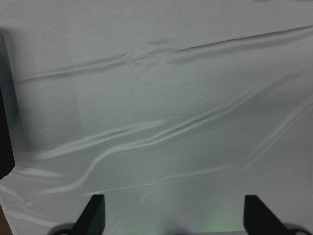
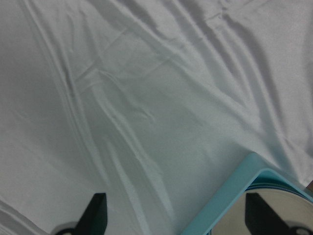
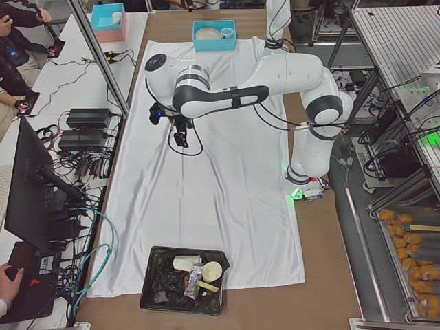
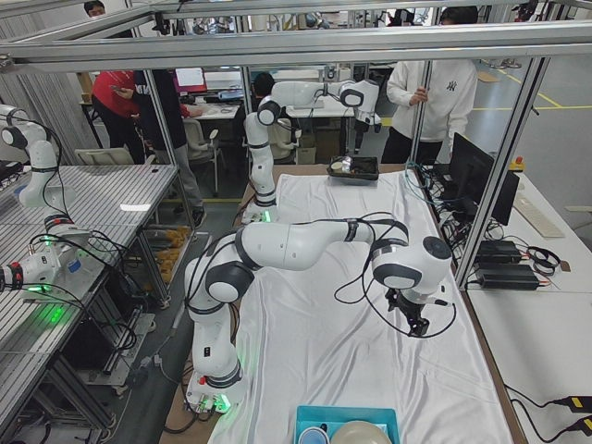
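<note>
My left gripper (image 3: pixel 180 136) hangs over the white cloth in the camera left view; in the left wrist view its two fingers are wide apart with only cloth below. My right gripper (image 4: pixel 412 314) is above the cloth near the blue bin (image 4: pixel 390 418), which holds a plate (image 4: pixel 361 435) and a cup (image 4: pixel 313 437). The right wrist view shows its fingers wide apart, nothing between, with the bin's corner below at the right.
A black bin (image 3: pixel 151 289) with a cup, packets and other items stands at the opposite end of the cloth. Monitor, cables and metal posts line one side. The middle of the cloth is clear of objects.
</note>
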